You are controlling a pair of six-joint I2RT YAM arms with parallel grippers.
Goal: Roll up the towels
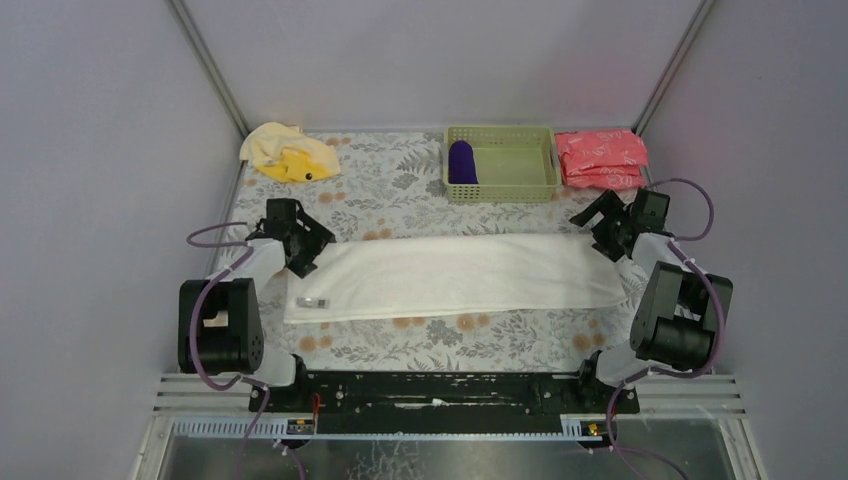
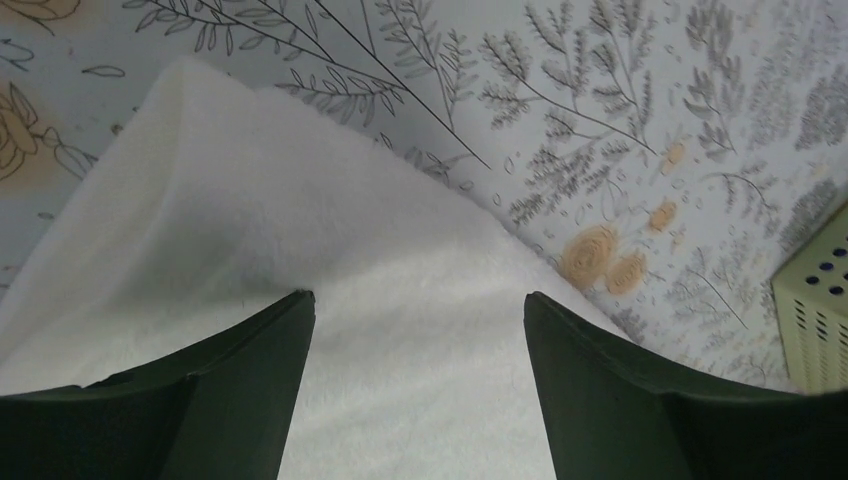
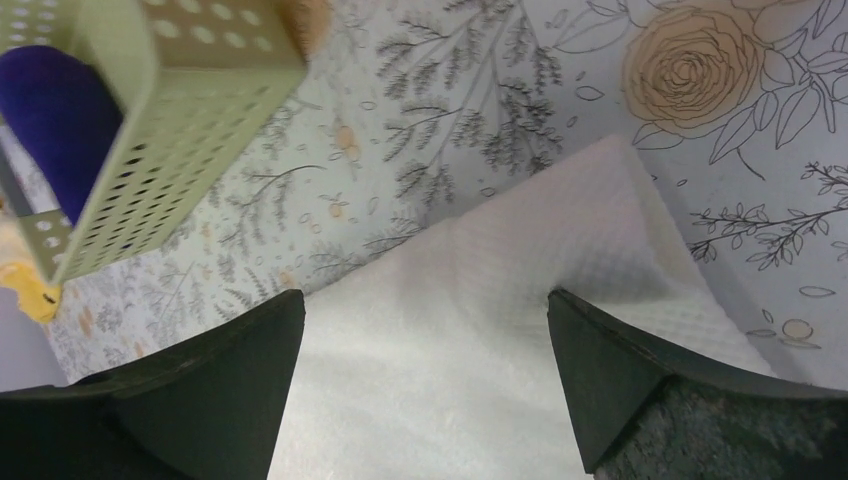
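A long white towel lies spread flat across the middle of the table, with a small label near its lower left end. Over its far left corner is my left gripper. In the left wrist view its fingers stand apart above the white cloth, with no cloth pinched between them. At the far right corner, my right gripper is open. The right wrist view shows the towel below and between the parted fingers, its corner raised slightly in a fold.
A green basket with a rolled purple towel stands at the back. Left of it lies a yellow towel; a folded red towel is at its right. Patterned table is otherwise bare before and behind the white towel.
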